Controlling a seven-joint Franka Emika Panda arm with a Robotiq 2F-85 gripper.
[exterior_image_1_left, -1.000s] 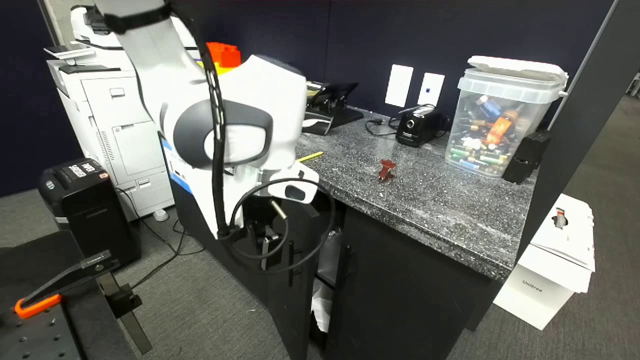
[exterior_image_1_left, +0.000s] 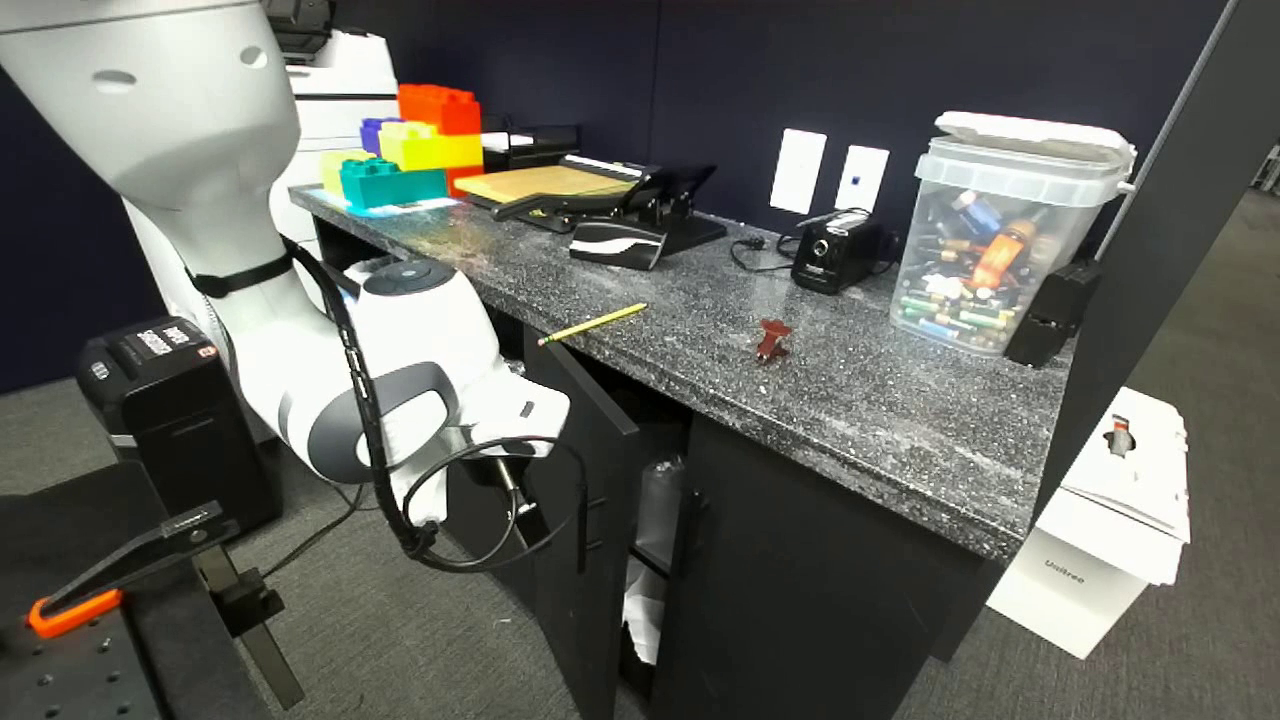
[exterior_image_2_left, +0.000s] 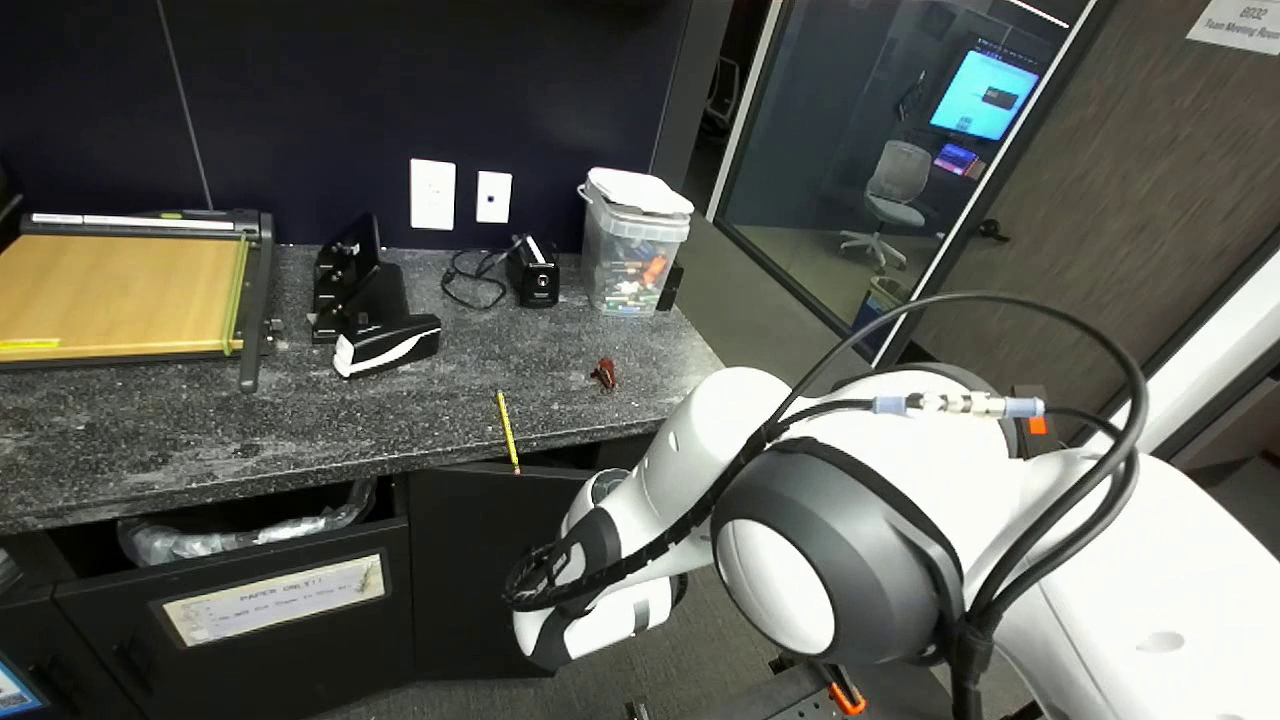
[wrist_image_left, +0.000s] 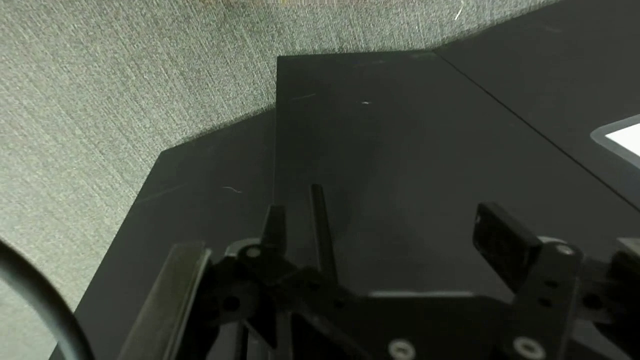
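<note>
My gripper is open, its fingers (wrist_image_left: 274, 231) wide apart and nothing held. It points at a dark cabinet door (wrist_image_left: 384, 138). A thin black bar handle (wrist_image_left: 322, 228) on that door shows in the gap, closer to the left finger; how far it lies in depth I cannot tell. In exterior view 1 the door (exterior_image_1_left: 558, 420) stands ajar under the counter, and the arm's wrist (exterior_image_1_left: 516, 408) is low in front of it. The gripper is mostly hidden there, and the arm covers it in exterior view 2.
On the grey counter (exterior_image_1_left: 912, 396) lie a yellow pencil (exterior_image_1_left: 594, 324) at the front edge and a red clip (exterior_image_1_left: 773, 340). A tub of batteries (exterior_image_1_left: 1002, 240) stands at the back. An open drawer (exterior_image_2_left: 252, 564) juts out left of the door. Carpet in front is clear.
The arm has swung down and to the left in exterior view 1, uncovering the coloured blocks, the paper cutter and the whole pencil. The door looks the same.
</note>
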